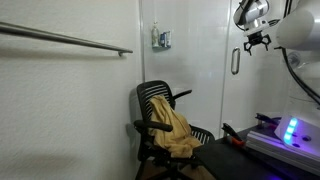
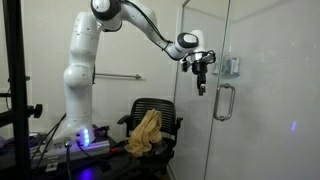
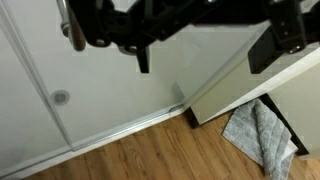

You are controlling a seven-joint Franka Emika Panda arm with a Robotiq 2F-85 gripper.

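My gripper (image 2: pixel 205 88) hangs high in front of a clear glass shower door. At the top right of exterior view 1, the gripper (image 1: pixel 256 46) is above the door's metal handle (image 1: pixel 235 62). Exterior view 2 has the handle (image 2: pixel 224 102) just right of and below the fingers. In the wrist view, dark fingers (image 3: pixel 143 58) stand wide apart with nothing between them, so the gripper is open. The handle's end (image 3: pixel 70 32) shows at the upper left there. A tan towel (image 1: pixel 172 128) is draped on a black office chair (image 1: pixel 182 95).
A towel bar (image 1: pixel 70 40) runs along the left wall. Bottles (image 1: pixel 160 39) are on a shelf behind the glass. Far below, a grey cloth (image 3: pixel 262 135) lies on the wooden floor (image 3: pixel 150 155). The chair stands near the arm's base.
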